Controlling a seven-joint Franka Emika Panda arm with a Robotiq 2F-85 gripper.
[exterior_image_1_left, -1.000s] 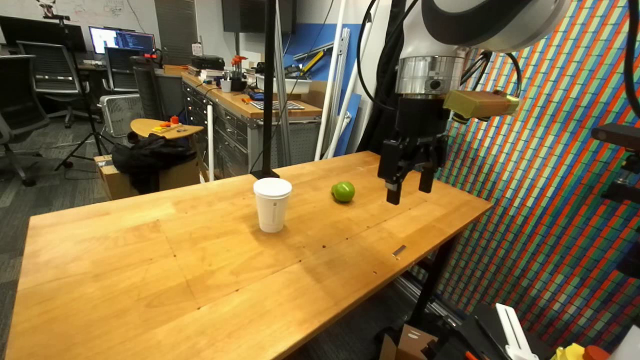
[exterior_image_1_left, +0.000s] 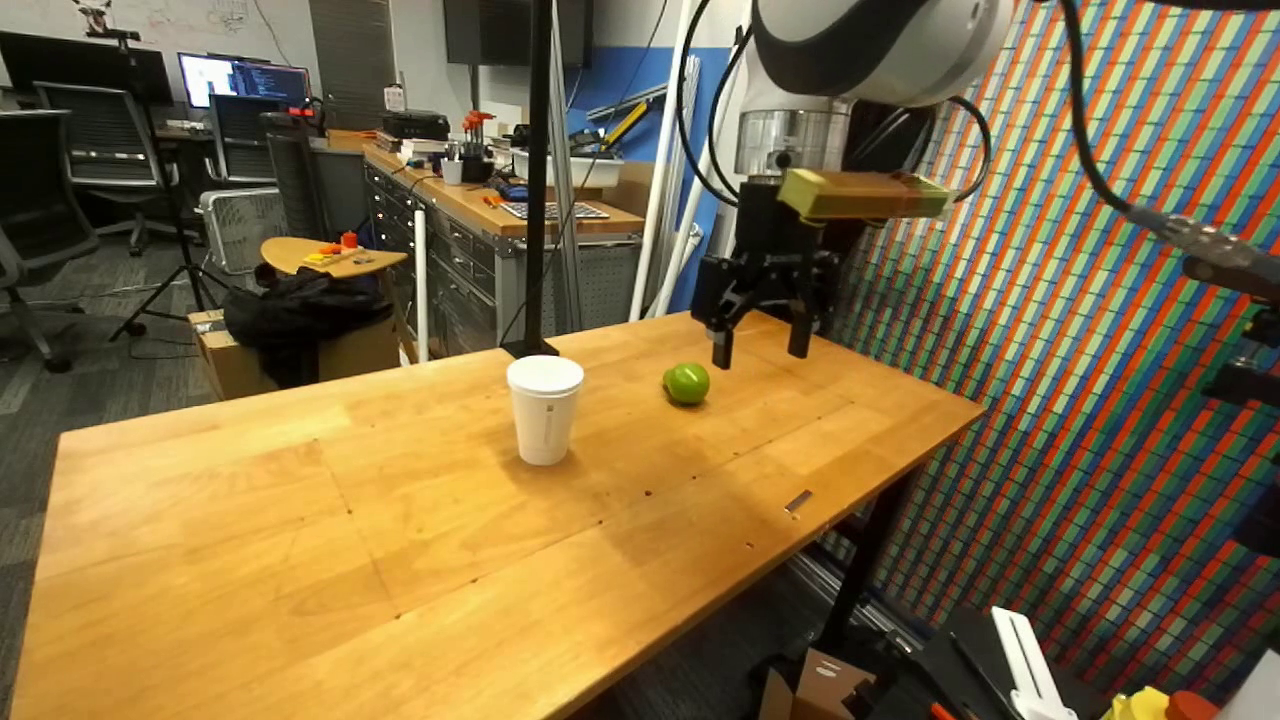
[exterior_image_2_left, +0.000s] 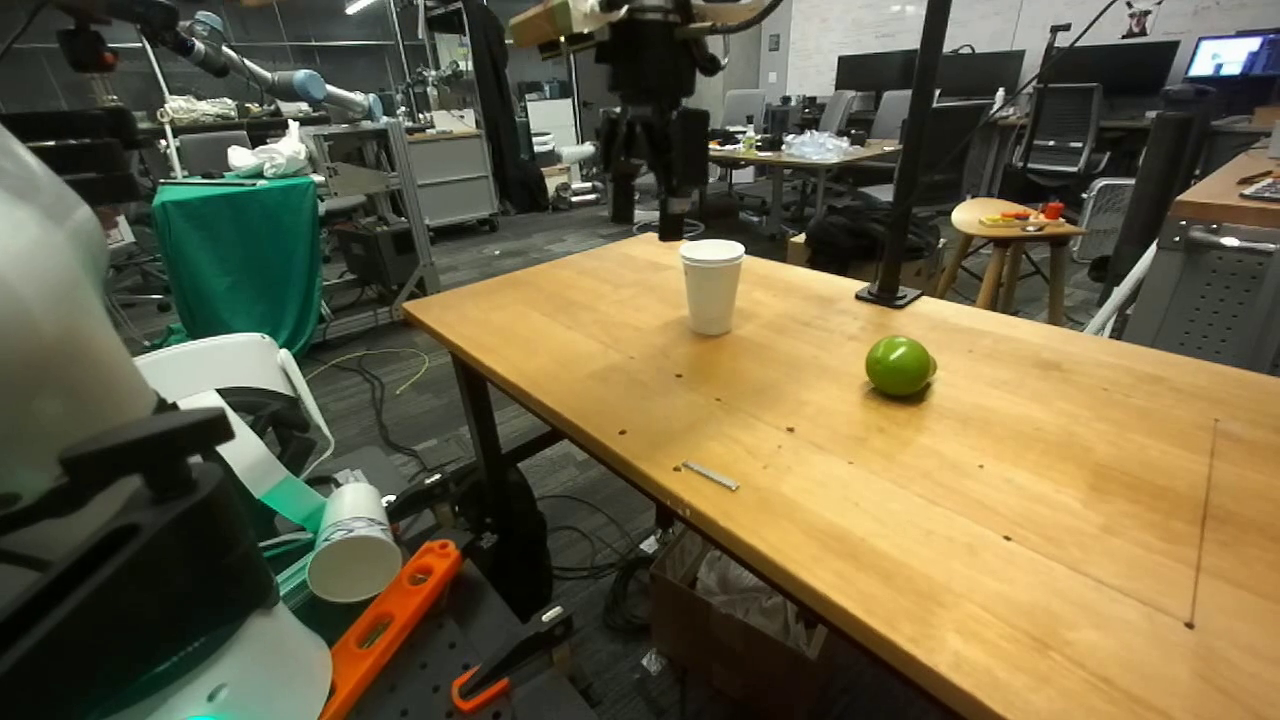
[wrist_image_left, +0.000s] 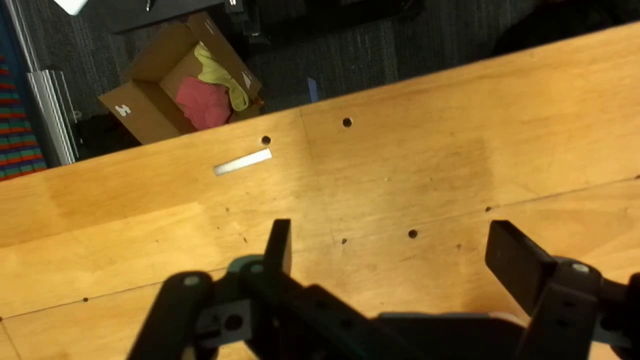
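Note:
A white cup with a lid (exterior_image_1_left: 543, 414) stands upright on the wooden table. Apart from it, a smooth green fruit-like object (exterior_image_1_left: 686, 384) lies on the tabletop; exterior view 2 shows the cup (exterior_image_2_left: 711, 290) to the left of the green object (exterior_image_2_left: 900, 366). My gripper (exterior_image_1_left: 761, 350) hangs above the table, its fingers spread and empty. Bare wood shows between the fingertips in the wrist view, where the gripper covers the lower part. A pale edge peeks out behind its body there; I cannot tell what it belongs to.
A thin metal strip (wrist_image_left: 243, 162) lies by the table's near edge. Rising at the far edge is a black post (exterior_image_2_left: 915, 156). Past the table's edge, an open cardboard box (wrist_image_left: 150, 96) sits on the floor. Much of the tabletop (exterior_image_1_left: 300, 528) is clear.
In exterior view 1 my gripper has moved left and higher in the picture, so it now appears closer to the green object. The cup and the green object have not moved.

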